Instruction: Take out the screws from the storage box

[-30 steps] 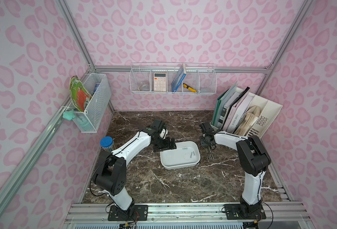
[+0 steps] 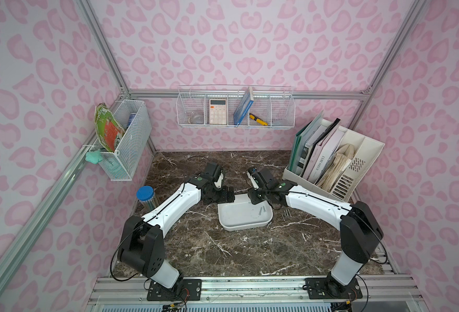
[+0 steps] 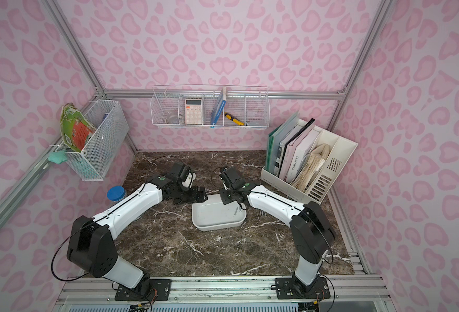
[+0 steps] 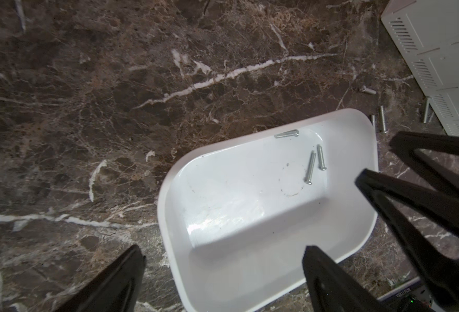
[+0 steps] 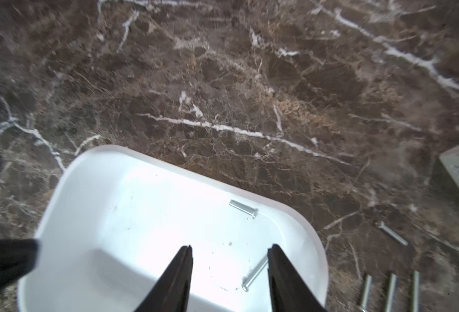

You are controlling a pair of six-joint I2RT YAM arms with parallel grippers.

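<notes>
A white plastic box [image 4: 250,260] sits mid-counter, holding several silver screws [image 4: 310,167], mostly toward its right end and back wall. More screws [image 5: 390,233] lie on the counter to the box's right. My right gripper is open over the box, with one screw seen between its fingertips from above; it holds nothing. My left gripper is open above the box's left part, its fingers apart and empty.
A cream file holder [image 2: 357,166] with binders stands at the back right. A blue-lidded jar [image 2: 145,193] stands at the left. Wire baskets [image 2: 286,111] hang on the walls. The front counter [image 2: 250,249] is clear.
My right gripper has moved left from beside the box to over it. The left arm has shifted slightly left.
</notes>
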